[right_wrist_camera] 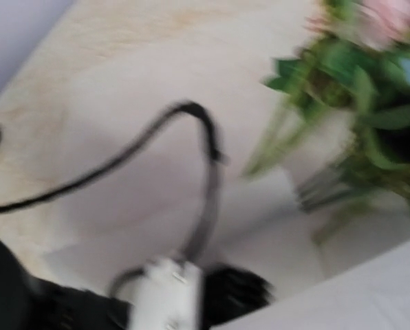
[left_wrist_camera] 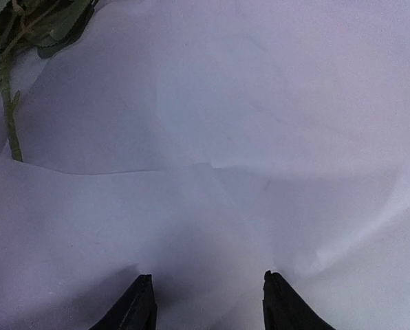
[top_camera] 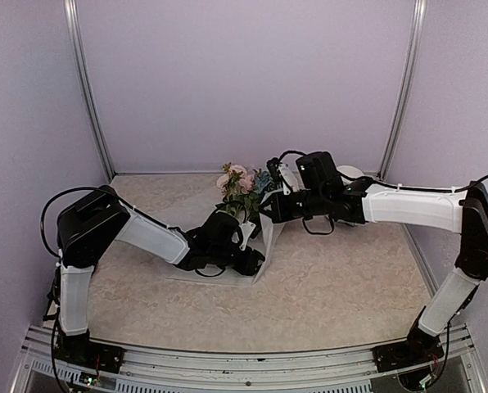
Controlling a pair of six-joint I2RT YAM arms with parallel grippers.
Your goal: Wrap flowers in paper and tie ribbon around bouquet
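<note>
The bouquet, with pink flowers [top_camera: 238,176] and blue ones partly hidden by my right arm, lies on pale wrapping paper [top_camera: 270,246] at the middle back. My right gripper [top_camera: 266,211] is shut on the paper's right edge, holding it raised and folded over in front of the blue flowers. Low on the paper's front part, my left gripper has its fingers apart. Paper lies beneath and between them, and a fold crosses ahead of them. A green stem [left_wrist_camera: 11,124] shows at upper left in the left wrist view. The right wrist view is blurred.
A white bowl [top_camera: 350,172] is partly hidden behind my right arm at the back right. Both arms are close together over the paper. The table's front [top_camera: 326,303] and right side are otherwise clear.
</note>
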